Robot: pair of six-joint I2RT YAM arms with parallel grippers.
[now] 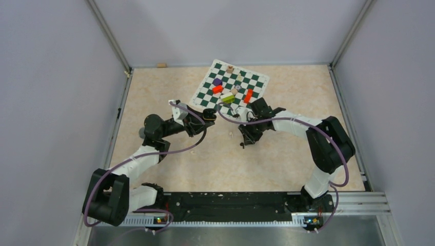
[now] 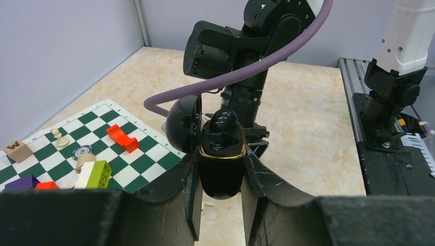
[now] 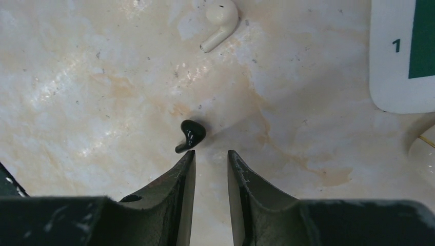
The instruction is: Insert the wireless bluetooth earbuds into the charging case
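Observation:
The black charging case (image 2: 222,164), lid raised, is held upright by my left gripper, which is shut on it; from above, the case (image 1: 209,115) hangs left of centre. My right gripper is low over the table, fingers parted with nothing between them. Just ahead of its left finger lies a small black earbud (image 3: 193,132), stem toward the lower left. A white earbud (image 3: 219,23) rests farther away, at the top of the right wrist view.
A checkered board (image 1: 205,95) with blocks and small pieces covers the back middle. A white rounded object (image 3: 426,156) is at the right edge of the right wrist view. The front of the table (image 1: 220,169) is mostly clear.

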